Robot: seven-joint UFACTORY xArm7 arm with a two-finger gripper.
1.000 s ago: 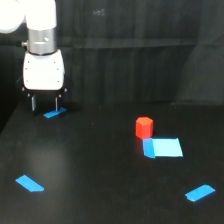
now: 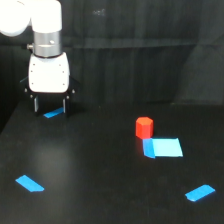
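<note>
At the upper left, my white gripper (image 2: 51, 104) points downward, its dark fingers standing apart and nothing visible between them. It is open. A red block (image 2: 144, 128) with a faceted shape stands on the right half of the dark table. Just in front of the block lies a light blue square (image 2: 167, 147), well away from the gripper. The block's lower edge is close to the square, and whether they touch is hard to tell.
Strips of blue tape mark the dark table: one beneath the gripper (image 2: 53, 113), a front-left strip (image 2: 29, 184), a front-right strip (image 2: 200, 193), and one beside the square (image 2: 148, 148). A dark curtain (image 2: 130, 55) hangs behind. The table's middle is clear.
My gripper has shifted slightly right, and its fingers look a little farther apart. The red block and the light blue square have stayed in place.
</note>
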